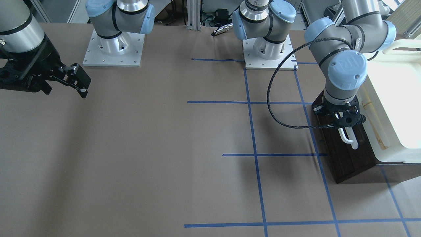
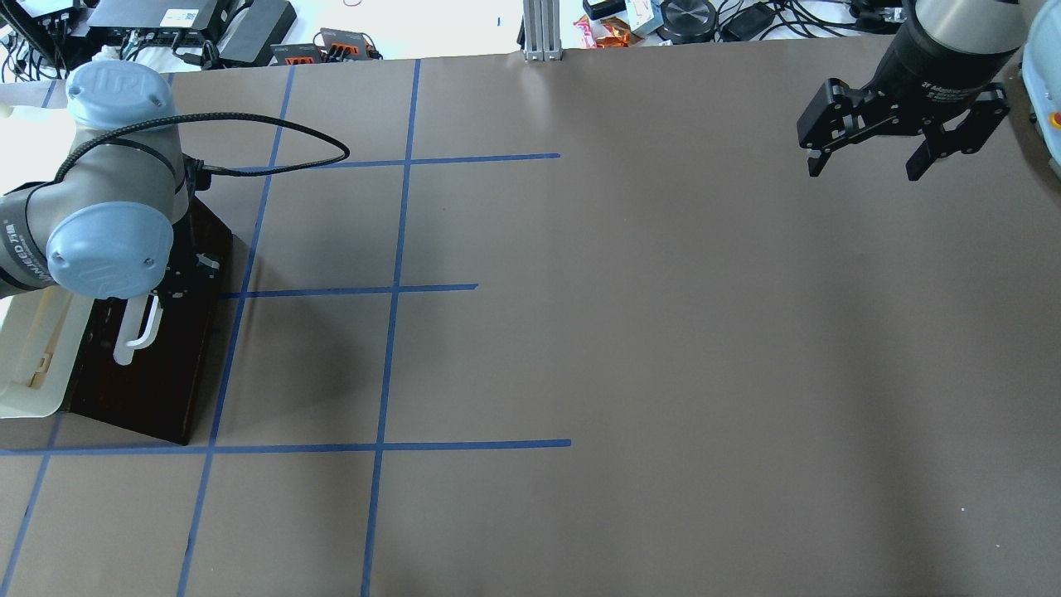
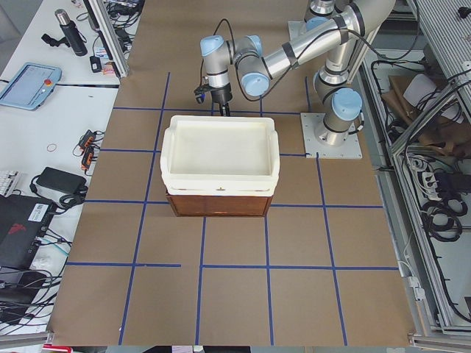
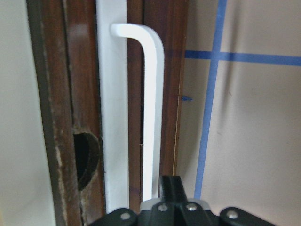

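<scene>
A dark wooden box [image 1: 347,158] with a white lidless tray [image 1: 398,110] on it stands on the right in the front view, at the left in the top view. Over its near side hangs my gripper [image 1: 343,118], pointing down beside a white bar with a U-shaped handle [image 4: 151,94]. In the wrist view the black fingers [image 4: 174,197] meet at the lower end of the handle and look shut; whether anything is between them is hidden. A round hole [image 4: 84,160] shows in the wood beside the bar.
Taped grid table [image 1: 165,138] is clear in the middle. Another black gripper [image 1: 67,79] hangs at the front view's left; other arm bases stand along the back edge.
</scene>
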